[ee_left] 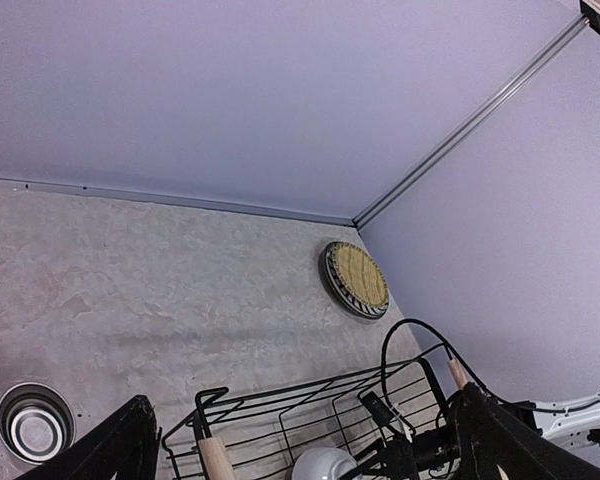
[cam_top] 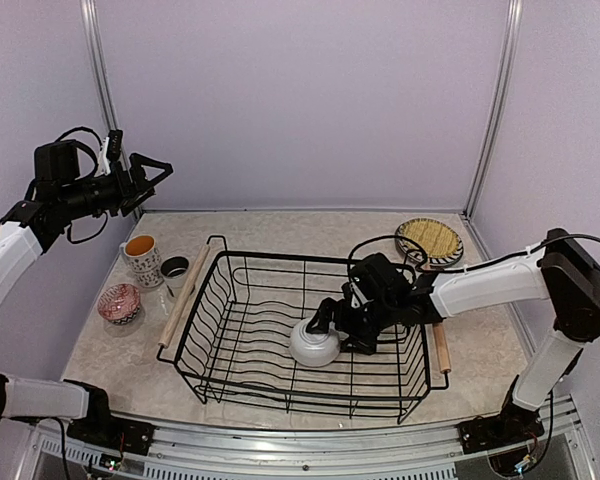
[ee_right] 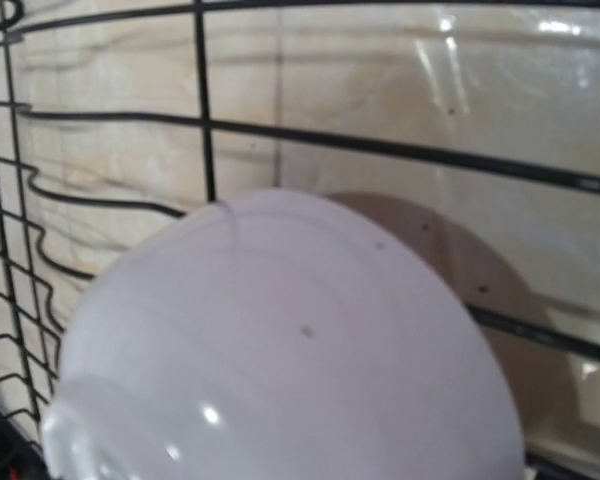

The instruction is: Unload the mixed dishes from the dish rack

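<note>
A white bowl (cam_top: pixel 314 346) lies upside down in the black wire dish rack (cam_top: pixel 260 385), just right of its middle. My right gripper (cam_top: pixel 337 332) is open at the bowl's right side, one finger over its top edge. In the right wrist view the rounded white bowl (ee_right: pixel 290 340) fills the lower middle, and the fingers cannot be made out. My left gripper (cam_top: pixel 143 165) stands open and empty, high above the back left of the counter. Its dark fingers (ee_left: pixel 115 445) are spread wide in the left wrist view.
Left of the rack are an orange-lined patterned mug (cam_top: pixel 142 258), a dark cup (cam_top: pixel 175 270) and a red patterned bowl (cam_top: pixel 120 302). Stacked plates (cam_top: pixel 429 240) sit at the back right. Clear counter lies behind the rack, whose wooden handles (cam_top: pixel 185 297) stand at both ends.
</note>
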